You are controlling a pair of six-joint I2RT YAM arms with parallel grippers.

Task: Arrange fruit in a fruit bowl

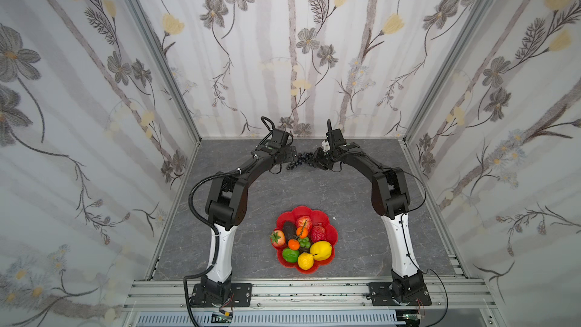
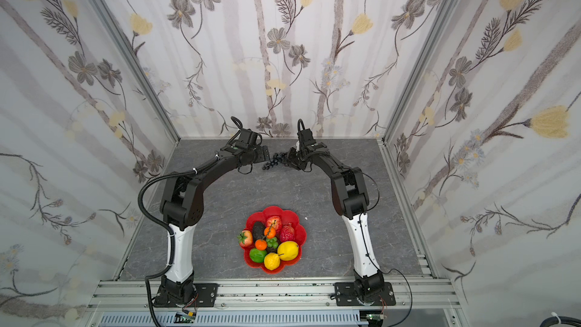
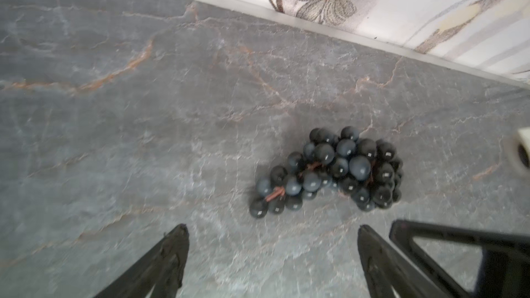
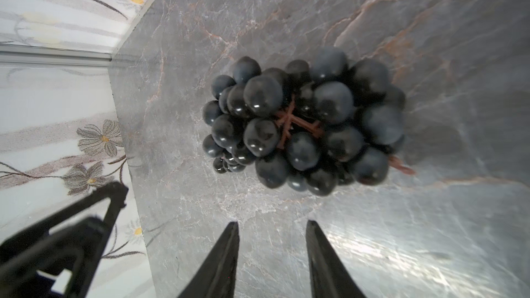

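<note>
A bunch of black grapes (image 1: 299,161) lies on the grey table near the back wall, between the two grippers. My left gripper is open at the grapes' left end; in its wrist view the bunch (image 3: 336,168) lies beyond the fingertips, untouched. On the other side, my right gripper has its fingers part open with nothing between them, and the bunch (image 4: 303,121) sits just past the tips. Toward the front, the red flower-shaped bowl (image 1: 331,234) holds several fruits, among them a yellow lemon (image 1: 320,250), a green lime (image 1: 290,255) and a pomegranate-like red fruit (image 1: 317,233).
The floral back wall (image 3: 347,0) rises close behind the grapes. Open table surface (image 1: 272,190) lies between the grapes and the bowl. Both forearms reach inward to the grapes at the back middle.
</note>
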